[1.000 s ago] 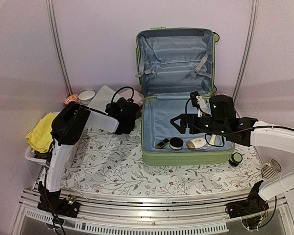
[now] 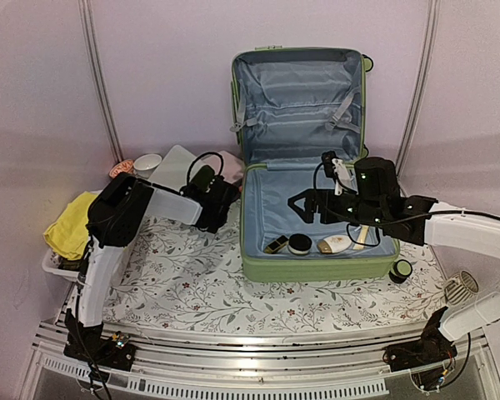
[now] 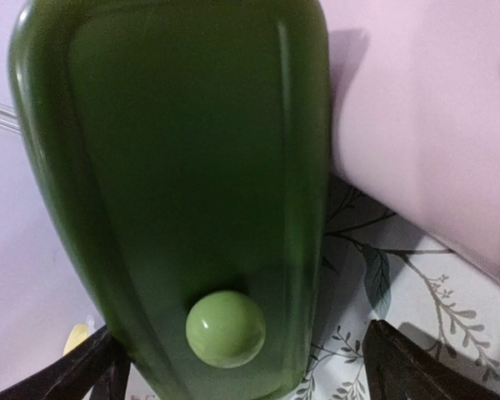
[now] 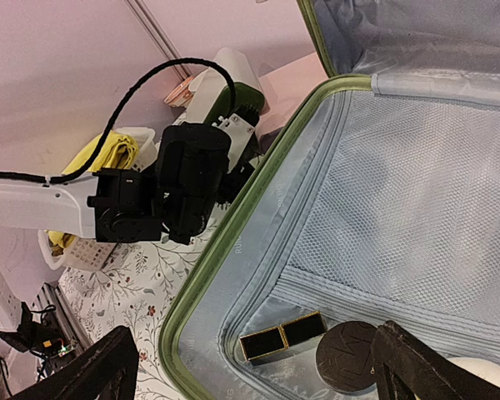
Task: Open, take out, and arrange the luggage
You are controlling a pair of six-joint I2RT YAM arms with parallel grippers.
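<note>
An open green suitcase (image 2: 321, 270) with blue lining holds a dark compact (image 2: 276, 244), a round black-lidded jar (image 2: 299, 242), a cream-coloured device (image 2: 334, 243) and a light stick. My left gripper (image 2: 227, 207) is open just left of the suitcase, around or close against a dark green upright object (image 3: 167, 167) with a round knob, which fills much of the left wrist view. My right gripper (image 2: 307, 204) hangs open over the suitcase's interior, with nothing between its fingers.
A white basket (image 2: 58, 267) with yellow cloth (image 2: 71, 229) stands at the left. Bowls (image 2: 148, 162) and pale boxes lie at the back left. A small jar (image 2: 400, 271) and a striped mug (image 2: 459, 287) are at the right. The front-middle table is clear.
My left arm and gripper have shifted very slightly beside the green object. The right arm has moved slightly, and the suitcase's contents look unchanged.
</note>
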